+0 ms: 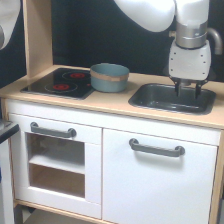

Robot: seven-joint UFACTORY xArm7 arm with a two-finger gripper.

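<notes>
A white robot arm comes down from the top right, and its gripper (187,87) hangs over the dark sink (158,98), with two dark fingers pointing down into or just above the basin at its right part. Nothing is between the fingers. A grey-blue pot (109,79) with a tan band sits on the counter to the left, at the right edge of the black stovetop (58,87).
A curved faucet (216,40) stands behind the gripper. Below the counter (120,108) are an open-fronted white oven compartment (58,165) and a white cabinet door with a grey handle (156,148). Another white robot part shows at the top left.
</notes>
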